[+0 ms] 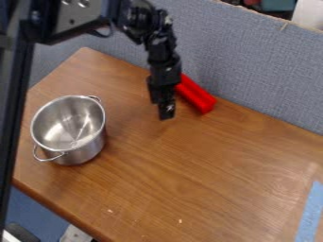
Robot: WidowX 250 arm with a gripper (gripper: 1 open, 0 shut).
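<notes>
My gripper [164, 102] is low over the wooden table, just left of a long red block lying at the back near the grey padded wall. Its dark fingers point down and appear open, with nothing visible between them. A steel pot [70, 129] with wire handles stands at the left of the table.
The grey wall [259, 66] runs along the back. The middle and right of the table [190, 180] are bare. A light blue strip [307, 213] lies at the right edge.
</notes>
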